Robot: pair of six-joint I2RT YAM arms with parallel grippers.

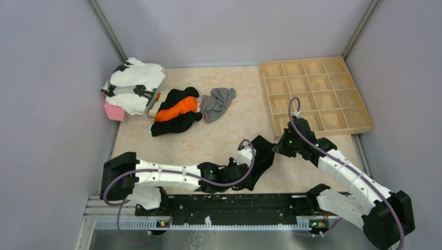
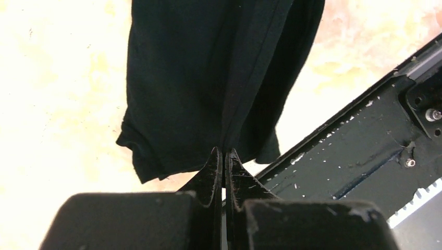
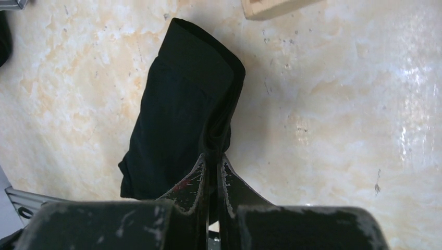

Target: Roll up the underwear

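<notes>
The black underwear lies at the front middle of the table, folded over along one long side. In the left wrist view my left gripper is shut on the edge of that folded strip of black cloth. In the right wrist view my right gripper is also shut on the folded edge of the cloth, nearer its waistband end. Part of the cloth is hidden under the left arm in the top view.
An empty wooden compartment tray sits at the back right, close beyond the cloth. A pile of clothes and a full basket are at the back left. Bare table lies between them and the cloth.
</notes>
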